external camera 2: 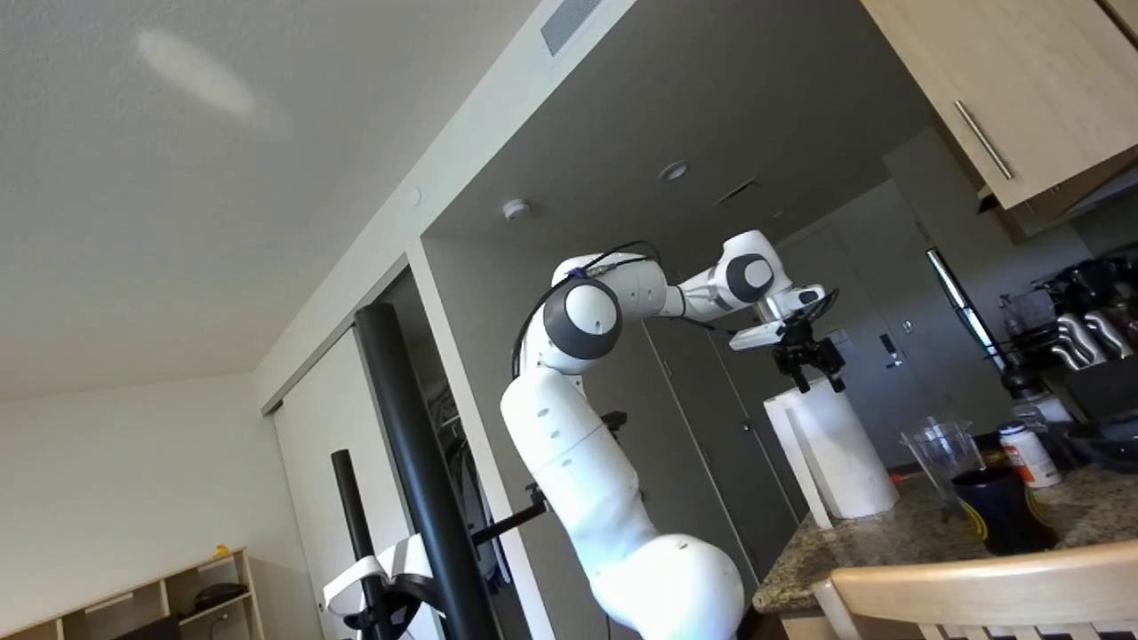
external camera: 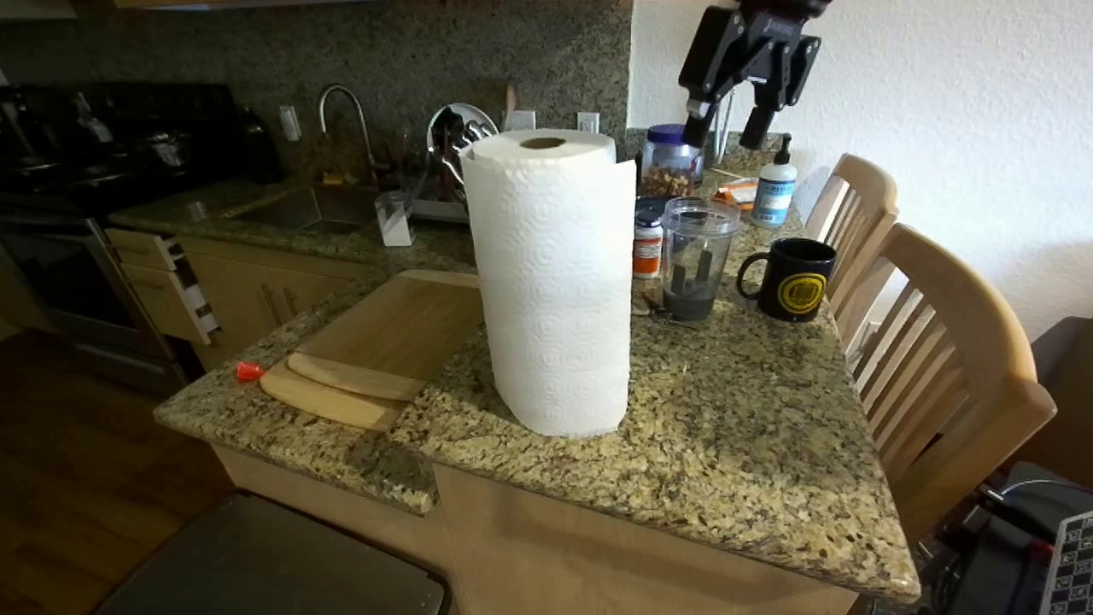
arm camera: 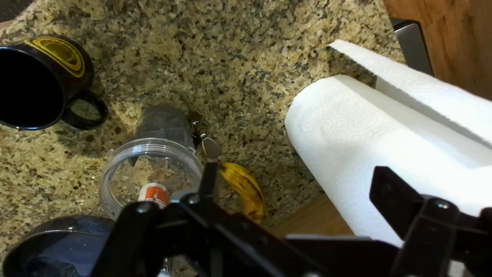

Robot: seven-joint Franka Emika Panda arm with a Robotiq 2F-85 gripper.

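Observation:
My gripper [external camera: 727,131] hangs in the air above the counter, open, with nothing between its fingers. In exterior view 1 a tall white paper towel roll [external camera: 553,297] stands upright near the counter's front edge, below and left of the gripper. A clear plastic cup [external camera: 699,256] and a black mug [external camera: 801,278] with a yellow emblem stand behind it to the right. From the wrist view, the open fingers [arm camera: 386,189] reach across the view, the right one overlapping the paper towel roll [arm camera: 369,134]. A banana [arm camera: 244,189] lies between the roll and the clear cup [arm camera: 152,161].
A white bottle [external camera: 646,251] with an orange label stands behind the cup. The dark bowl [arm camera: 55,249] sits at the lower left of the wrist view. Wooden chairs [external camera: 948,338] line the right side. Counter to the roll's right is otherwise bare; a cutting board [external camera: 389,328] lies left.

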